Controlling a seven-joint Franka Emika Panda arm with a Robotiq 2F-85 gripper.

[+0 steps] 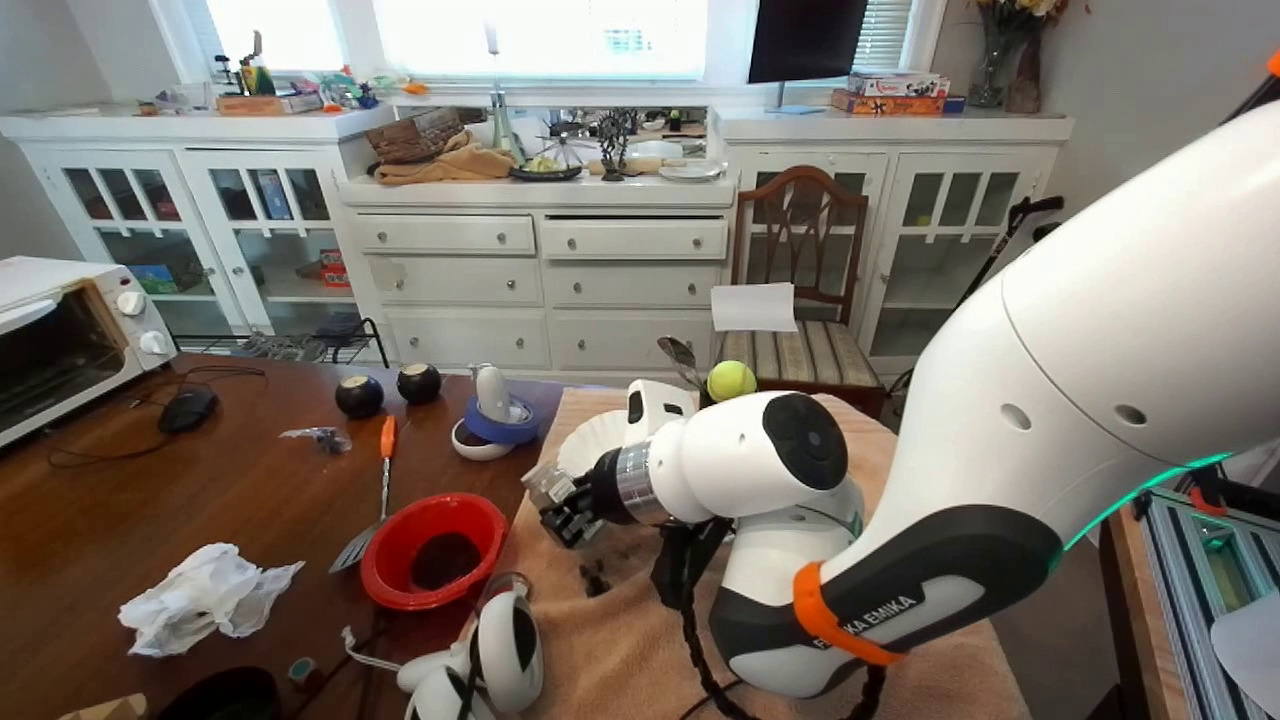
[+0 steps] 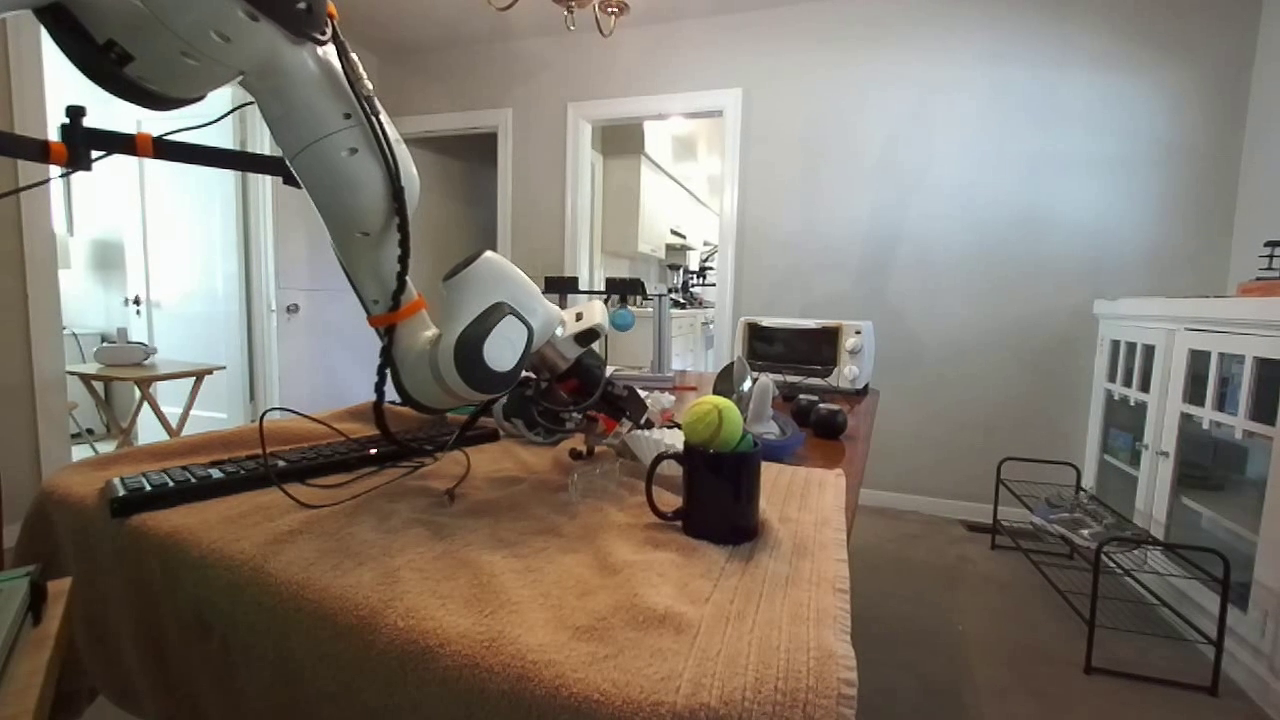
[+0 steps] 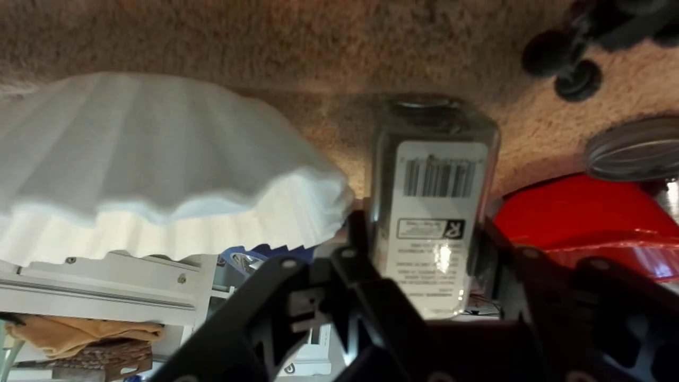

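In the wrist view, a clear bottle with a white barcode label fills the space between the black fingers of my gripper. One finger lies along each side of it; whether both press on it is not clear. In exterior view 1 my gripper is low over the towel, pointing left, beside the white fluted bowl. That fluted bowl looms large left of the bottle in the wrist view. A red bowl sits on the bare table to the left.
A black mug holding a tennis ball stands on the towel. A white VR controller lies near the red bowl, and a small black tripod-like object sits below the gripper. A spatula, blue tape and crumpled white plastic occupy the table.
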